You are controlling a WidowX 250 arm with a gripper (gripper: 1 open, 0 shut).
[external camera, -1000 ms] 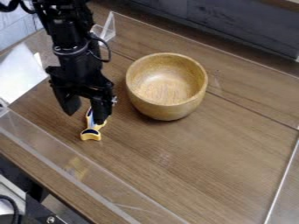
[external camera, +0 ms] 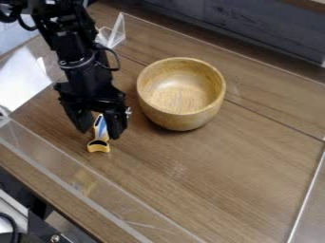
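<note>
My black gripper hangs low over the table at the left, open, its fingers around or just above a small yellow and blue object lying on the wood. The gripper partly hides that object, so I cannot tell whether the fingers touch it. Just right of the gripper stands a wooden bowl, with nothing visible inside.
The wooden table is clear to the right and front. Transparent panels edge the table at the left and front left. A dark ledge runs along the back.
The gripper has shifted slightly over the yellow and blue object during the last second. The bowl has stayed in place.
</note>
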